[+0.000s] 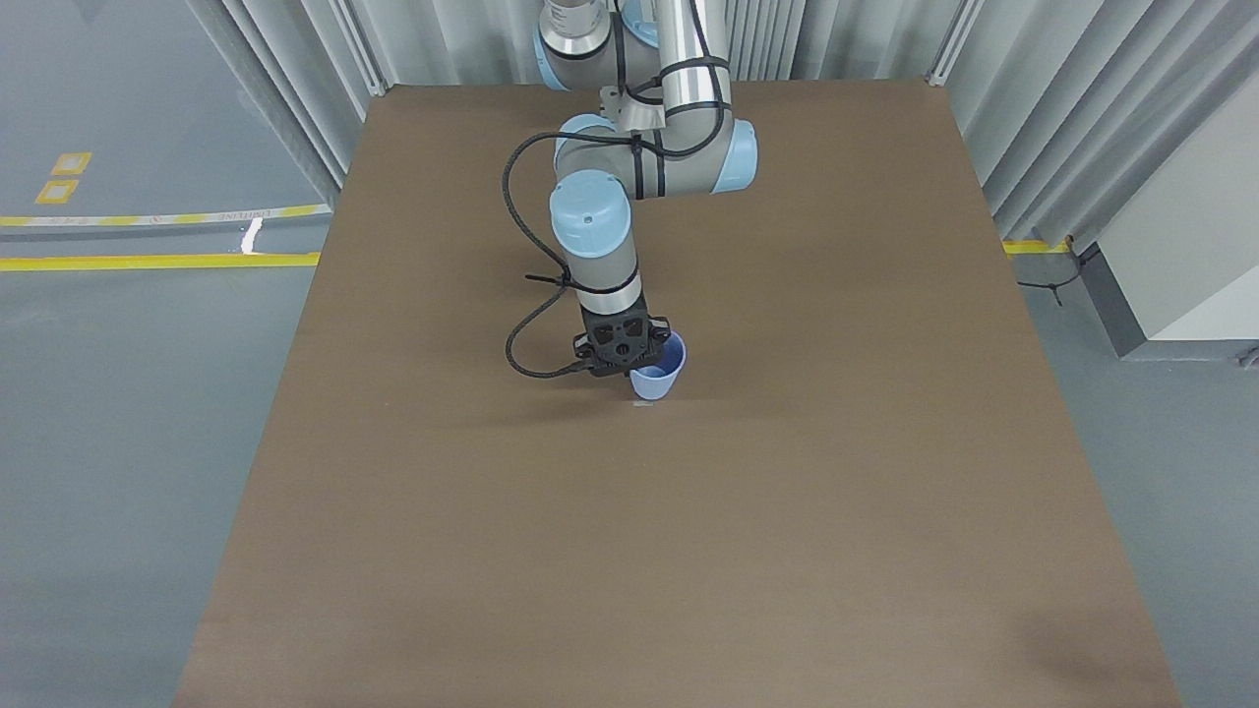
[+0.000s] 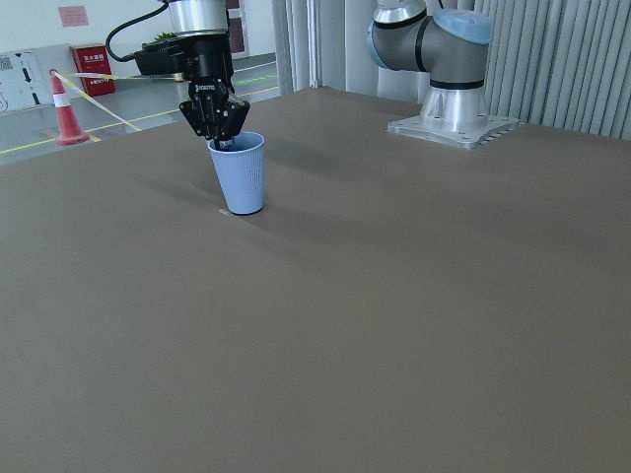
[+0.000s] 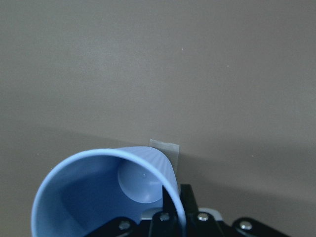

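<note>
A light blue ribbed cup (image 1: 664,380) stands upright on the brown table under my gripper, seen also in the left view (image 2: 240,179). My gripper is at the cup's rim: in the wrist view its black fingers sit one on either side of the wall, close together, shut on it. The front view hides the fingertips behind the gripper's body. A small translucent tape piece (image 3: 165,148) lies on the table at the cup's base.
The table (image 1: 826,496) is otherwise clear on all sides. My arm's base (image 2: 452,126) stands at the back of the table.
</note>
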